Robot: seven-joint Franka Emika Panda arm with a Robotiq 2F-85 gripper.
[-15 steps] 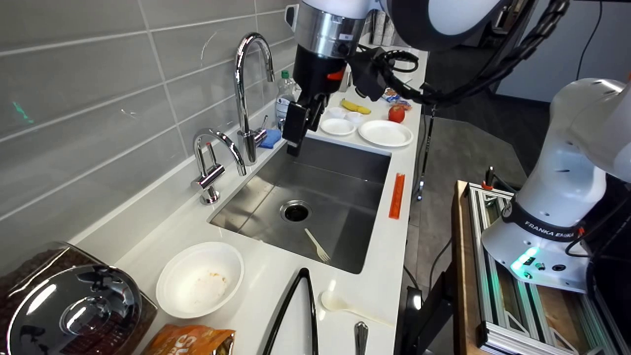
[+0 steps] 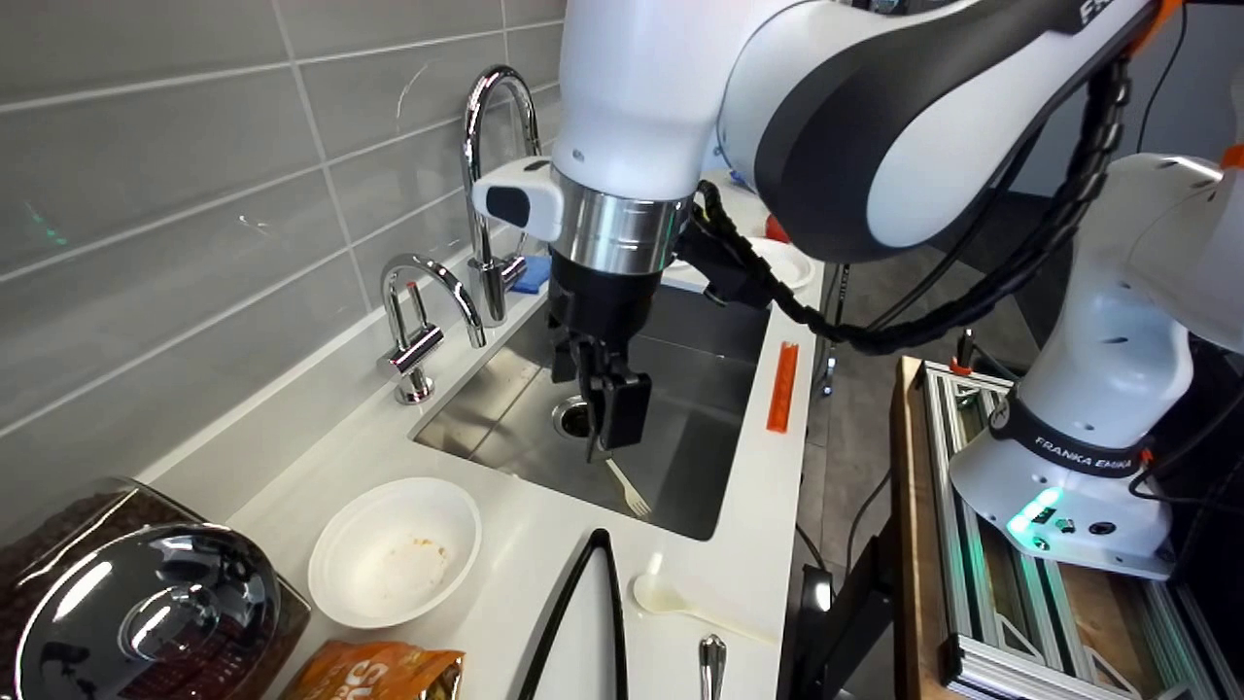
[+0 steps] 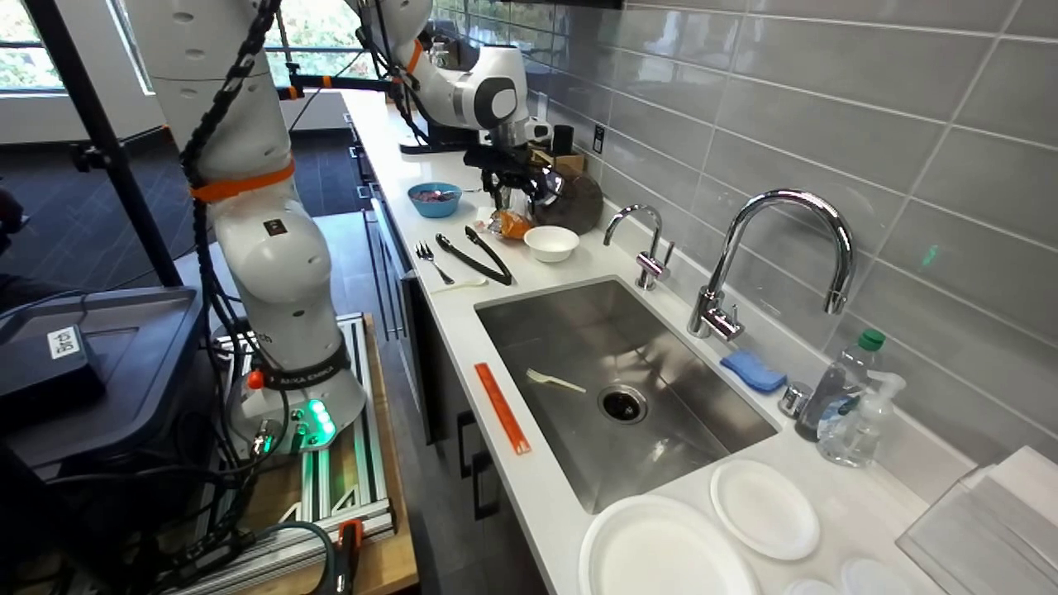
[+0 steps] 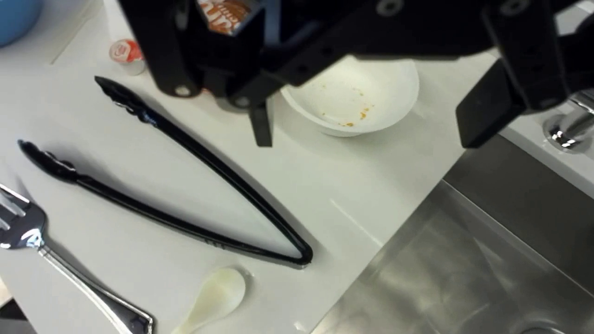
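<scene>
My gripper hangs over the sink area in the first exterior view and stands open. In the wrist view a wide gap lies between its black fingers, with nothing held in it. Past the gap is a white bowl with orange crumbs inside, resting on the counter apart from the fingers. Black tongs lie spread beside the bowl, with a pale spoon and a metal fork close by. A pale plastic fork lies in the steel sink.
Two taps, one small and one tall, rise along the tiled wall. An orange strip lies on the counter's front edge. An orange bag and a lidded glass container stand near the bowl. White plates sit beyond the sink.
Over the last second my arm has come lower and toward the first exterior camera, from the sink's far end. It now covers part of the drain and the plates. Counter objects have not moved.
</scene>
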